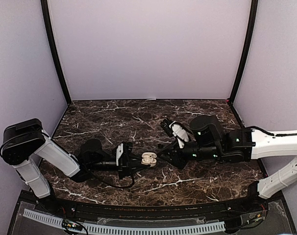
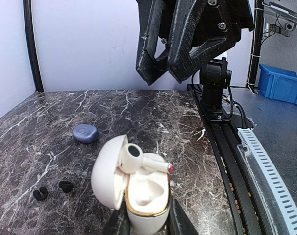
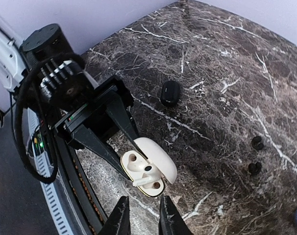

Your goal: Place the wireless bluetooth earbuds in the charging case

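The white charging case [image 2: 147, 223] has its lid [image 2: 107, 171] raised, and my left gripper is shut on its body, holding it above the table. A white earbud [image 2: 135, 157] lies tilted across the top of the case; its stem [image 3: 144, 180] sticks out sideways over the openings rather than down into one. An empty hollow [image 2: 146, 190] shows below the earbud in the left wrist view. My right gripper is open, its fingers apart with nothing between them. It hangs clear of the case, above it in the left wrist view.
On the marble table lie a blue-grey oval case [image 2: 85, 133], a black oval object [image 3: 170, 93] and two small black pieces [image 3: 257, 143]. Beyond the table's edge stands a blue bin [image 2: 281, 84]. The back of the table [image 1: 153, 112] is clear.
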